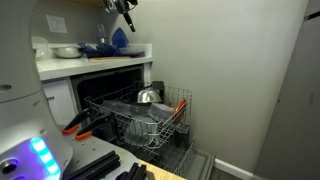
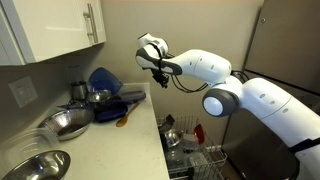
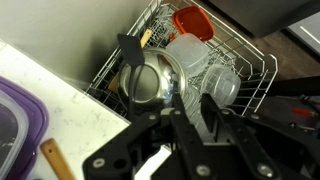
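High above the counter's far end, my gripper [image 1: 129, 24] is there with nothing held at its fingers. In the wrist view, a long black utensil [image 3: 131, 50] with a broad end and thin shaft is loose from my gripper, down over the metal bowl at the rack. Beneath lies a shiny metal bowl [image 3: 158, 76] in the dish rack [image 3: 247, 42]. Exterior view 2 has the gripper [image 2: 161, 79] over the rack side of the counter edge, the utensil too small to tell.
Clear plastic containers [image 3: 187, 52] and a red container [image 3: 193, 22] sit in the rack. On the white counter [image 2: 115, 158] are metal bowls [image 2: 68, 122], blue boards [image 2: 103, 80] and a wooden utensil [image 2: 127, 116]. The counter's near middle is clear.
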